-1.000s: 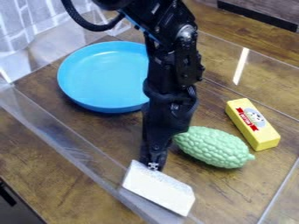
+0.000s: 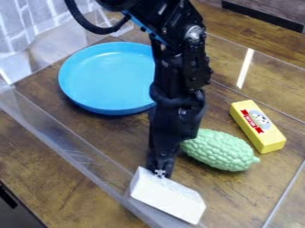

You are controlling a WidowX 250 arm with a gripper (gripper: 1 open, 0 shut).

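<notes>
The black robot arm reaches down from the top centre, with its gripper [image 2: 162, 166] low over the wooden table, at the far end of a white block [image 2: 167, 198] that lies in the bottom middle. The fingertips are at the block's upper edge; whether they grip it is unclear, as is how far apart they stand. A green bumpy vegetable toy [image 2: 219, 149] lies just right of the gripper.
A blue plate [image 2: 93, 78] sits at the upper left. A yellow box [image 2: 259, 126] lies at the right. A clear plastic strip runs along the left edge of the table, and wood [image 2: 256, 80] is bare at the upper right.
The white block has shifted very slightly, and the gripper has moved a little with it. The other objects look unchanged.
</notes>
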